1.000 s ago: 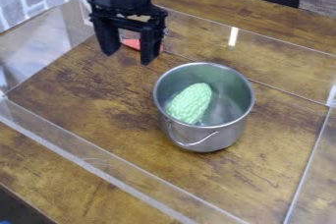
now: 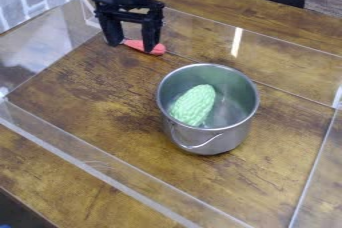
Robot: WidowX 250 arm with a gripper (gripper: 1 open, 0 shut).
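Observation:
My black gripper (image 2: pixel 128 32) is at the top left, fingers pointing down and apart, open, over a small red object (image 2: pixel 150 47) on the wooden table. Whether a finger touches the red object is unclear. A steel pot (image 2: pixel 230 132) stands at the right centre, with a pale green corn-like object (image 2: pixel 193 105) lying inside it.
Clear panels and edges border the wooden table (image 2: pixel 87 142) on the left and right. The front left and middle of the table are bare. A small white strip (image 2: pixel 237 42) lies behind the pot.
My gripper has moved back and slightly left, toward the red object. The pot and its contents have not moved.

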